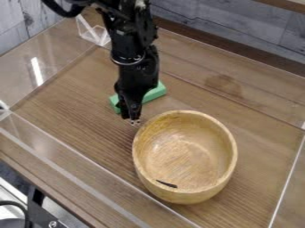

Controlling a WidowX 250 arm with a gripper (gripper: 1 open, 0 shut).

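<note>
My gripper (134, 118) hangs down from the black arm in the camera view, just off the upper-left rim of a large tan bowl (185, 162). It looks shut, with nothing visible between its fingers. A green block (152, 94) lies on the wooden table behind the gripper, partly hidden by it. A small dark piece (167, 183) lies inside the bowl near its lower left.
The wooden table (244, 102) is mostly clear to the right and at the left. A clear plastic piece (93, 28) stands at the back left. A dark cable (10, 212) lies at the lower-left corner.
</note>
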